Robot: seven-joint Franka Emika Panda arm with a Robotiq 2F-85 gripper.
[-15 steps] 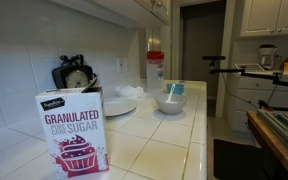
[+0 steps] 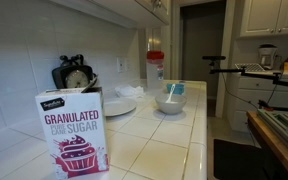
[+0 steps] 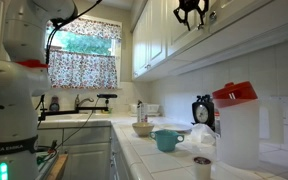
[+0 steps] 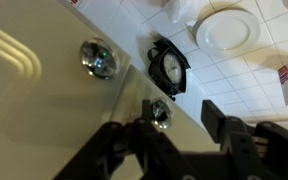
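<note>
My gripper hangs high by the upper cabinets, its black fingers apart. In the wrist view a round metal knob (image 4: 162,112) on the cabinet front shows between the fingertips, nearer the left one; whether they touch it I cannot tell. Another shiny knob (image 4: 99,58) sits farther up and left, clear of the fingers. Exterior view 2 has the gripper (image 3: 189,14) at the top, just in front of the white cabinet doors (image 3: 164,45). Exterior view 1 does not show the gripper.
Below on the tiled counter stand a sugar box (image 2: 76,135), a bowl (image 2: 171,102), a black scale (image 3: 203,110), a teal cup (image 3: 167,140), a red-lidded container (image 3: 238,125) and a white plate (image 4: 228,32). The counter's front stretch is mostly bare.
</note>
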